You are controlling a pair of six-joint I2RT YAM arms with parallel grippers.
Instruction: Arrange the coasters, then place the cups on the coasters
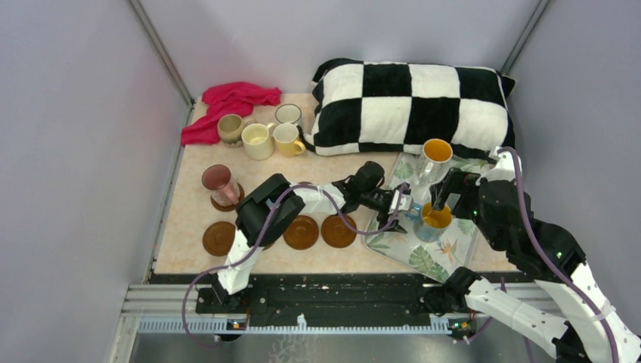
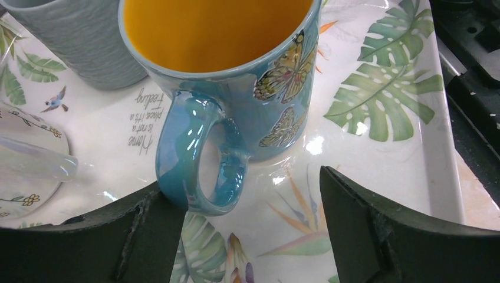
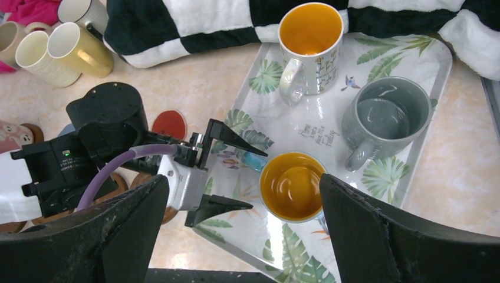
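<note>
A blue mug point(image 1: 428, 229) with an orange inside stands upright on the leaf-patterned tray point(image 1: 393, 259); butterflies decorate its side. In the left wrist view its handle point(image 2: 186, 156) points toward my left gripper, overlapping one fingertip. That gripper is open, a wide gap between its fingers, low over the tray; contact with the handle is unclear. My right gripper hangs open above the tray with nothing held. Brown coasters point(image 1: 301, 232) lie on the table near the left arm, one partly hidden under it. A pink mug point(image 1: 220, 184) sits on another coaster.
The white mug point(image 3: 311, 50) and grey mug point(image 3: 386, 115) share the tray. Behind them lies a checkered cushion point(image 1: 412, 106). Several mugs, including a yellow one point(image 1: 288, 139), stand at the back left by a red cloth point(image 1: 230, 102). A red coaster point(image 3: 170, 125) lies near the left arm.
</note>
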